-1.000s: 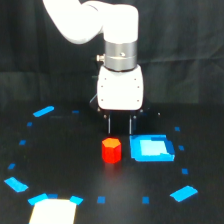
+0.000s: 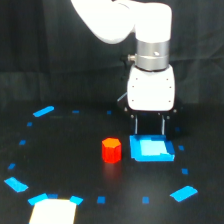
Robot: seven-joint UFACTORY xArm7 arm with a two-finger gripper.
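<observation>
A red, roughly six-sided block (image 2: 111,151) stands on the black table near the middle of the camera view. To its right lies a square outlined in blue with a pale middle (image 2: 152,148). My gripper (image 2: 149,127) points down over this square's back part, its two thin dark fingers spread apart. Nothing shows between them, and the red block is clear of them to the left. How high the fingertips are above the table is hard to tell.
At the front left is a pale block or patch (image 2: 53,212) with blue tape by its back edge. Blue tape strips (image 2: 184,193) and small blue squares mark the dark table. Open floor surrounds the red block.
My arm and gripper have shifted right, from behind the red block to over the blue-edged square. The red block has stayed where it was.
</observation>
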